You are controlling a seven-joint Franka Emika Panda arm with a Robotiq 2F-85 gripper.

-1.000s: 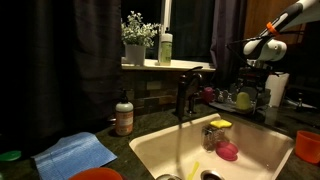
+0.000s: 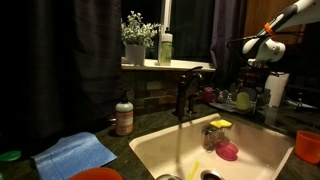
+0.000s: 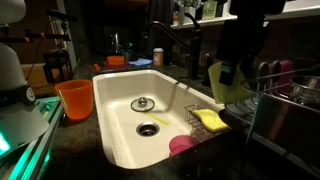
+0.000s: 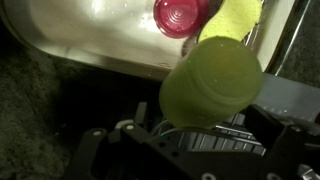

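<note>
A yellow-green cup [image 4: 208, 85] is between the spread fingers of my gripper in the wrist view. The gripper is open, with a dark finger [image 4: 262, 125] to the right of the cup and the other to its left. In exterior view 2 the same cup [image 3: 224, 84] shows just below the black gripper body, by the dish rack [image 3: 272, 85]. What the cup rests on is hidden. From exterior view 1 the cup [image 2: 243, 101] appears small, at the far right end of the counter.
The white sink [image 3: 125, 92] lies beside the rack, holding a pink bowl [image 3: 182, 144] and a pot lid [image 3: 143, 103]. A yellow sponge [image 3: 211, 120] sits near its edge. An orange container [image 3: 75, 99] stands on the near counter. The faucet [image 2: 187, 92] rises behind the sink.
</note>
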